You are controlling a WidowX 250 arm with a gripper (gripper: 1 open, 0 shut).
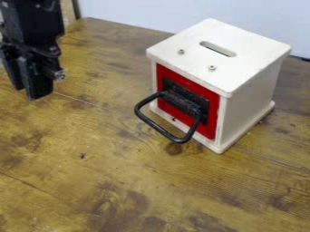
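Observation:
My black gripper (33,74) hangs at the upper left, pointing down over the wooden table, well left of a white wooden box (215,56). The box has a slot and screws on top and a red front panel (208,128) with a black latch plate. A black loop handle (164,129) sticks out from that panel toward the lower left, apart from my gripper. Whether the fingers are open or shut is hard to make out.
The wooden table (109,181) is clear in the middle and foreground. A pale wall runs behind it along the top, and a thin line crosses the tabletop near my gripper.

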